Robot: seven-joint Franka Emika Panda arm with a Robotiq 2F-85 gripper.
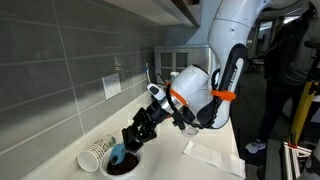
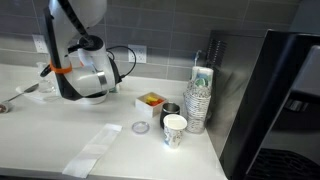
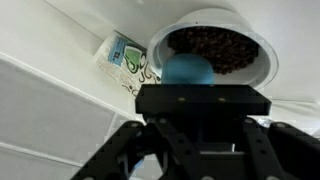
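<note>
A white bowl (image 3: pixel 268 66) of dark brown beans (image 3: pixel 215 48) stands below my gripper in the wrist view. A blue scoop (image 3: pixel 187 68) shows just beyond the fingers, over the near side of the beans. The gripper is shut on the scoop; its handle is hidden behind the dark fingers. In exterior view 1, the blue scoop (image 1: pixel 118 154) is at the bowl (image 1: pixel 121 172), with the gripper (image 1: pixel 134 139) just above and to the right. Whether the scoop holds beans cannot be told.
A patterned cup (image 1: pixel 94 153) lies on its side close to the bowl, near the tiled wall. A white sheet (image 1: pixel 214 158) lies on the counter. An open box (image 2: pixel 152 103), a dark canister (image 2: pixel 170 113) and a white cup (image 2: pixel 173 131) stand farther along.
</note>
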